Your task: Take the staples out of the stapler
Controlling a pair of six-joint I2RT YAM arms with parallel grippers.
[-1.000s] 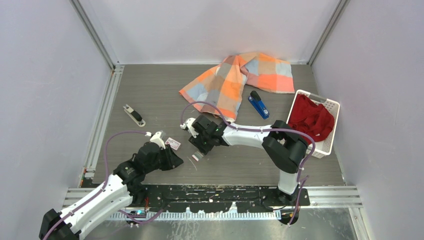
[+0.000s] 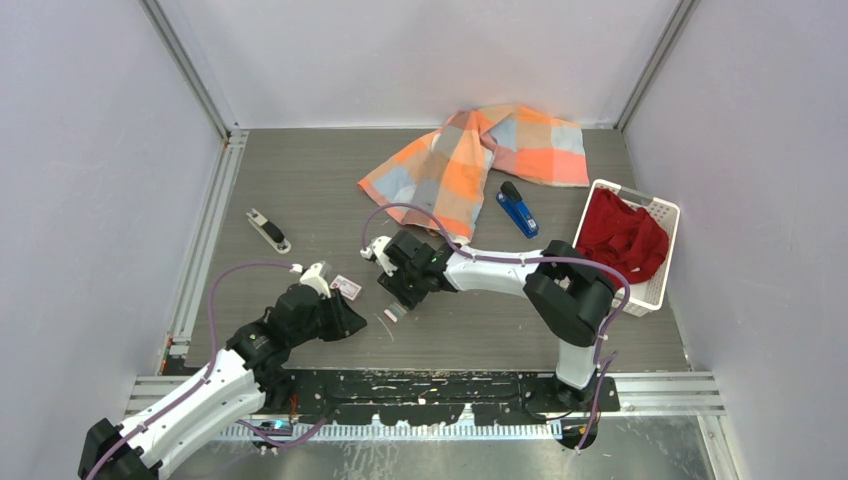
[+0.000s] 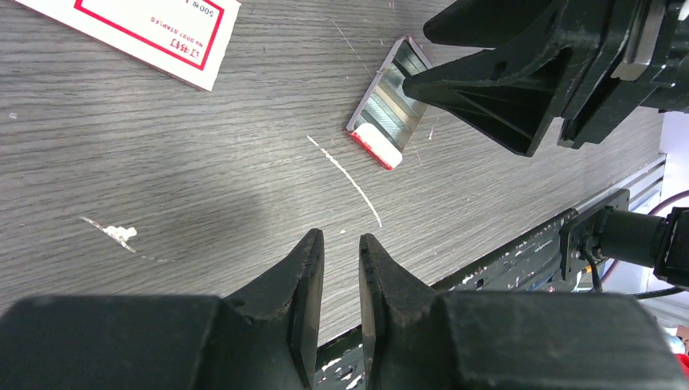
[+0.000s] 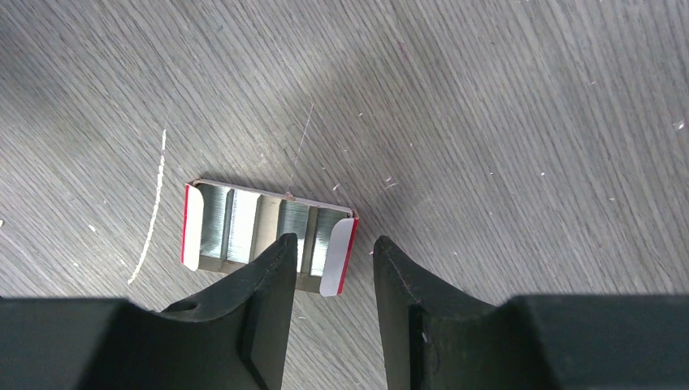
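Observation:
An open tray of staple strips [image 4: 244, 227] with red-and-white end flaps lies on the table, also in the top view [image 2: 396, 311]. My right gripper is low over its end; its fingertips are slightly apart, with the tray's end flap between them. My left gripper is shut, left of the tray. A white staple box [image 3: 138, 32] lies nearby, in the upper left of the left wrist view. A white-and-black stapler [image 2: 268, 231] lies at the left, a blue one [image 2: 517, 209] toward the back right.
A checked cloth [image 2: 450, 170] lies at the back. A white basket [image 2: 655, 290] with red fabric [image 2: 615, 235] stands at the right. The back left of the table [image 2: 310, 170] is clear.

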